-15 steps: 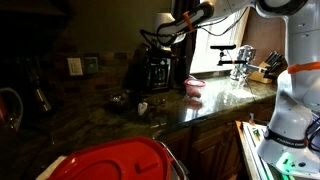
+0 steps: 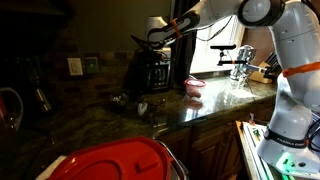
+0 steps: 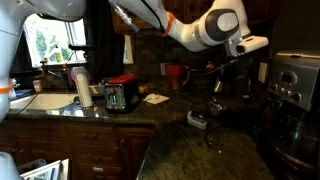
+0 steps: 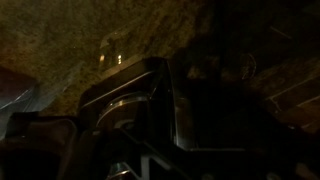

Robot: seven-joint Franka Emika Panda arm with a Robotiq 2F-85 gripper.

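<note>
My gripper [image 3: 240,76] is dark against the dark backsplash and hangs high over the back of the counter. It stands open, and I see nothing held in it. A black and silver coffee machine [image 3: 292,82] stands close by on the right in the second exterior view. In the first exterior view this machine [image 2: 152,75] is below my wrist. The wrist view is very dark; a black, shiny-edged appliance top [image 4: 125,85] lies below, with brown speckled counter [image 4: 150,30] beside it. Fine contact cannot be made out.
A small silver item [image 3: 197,119] lies on the counter. A red toaster [image 3: 122,92] and paper towel roll [image 3: 83,90] stand to the left. A pink-red bowl [image 2: 195,88] sits near the sink side. A large red lid-like object [image 2: 115,162] fills the foreground.
My wrist has shifted slightly left and down in the first exterior view, above the coffee machine. The objects on the counter look unmoved.
</note>
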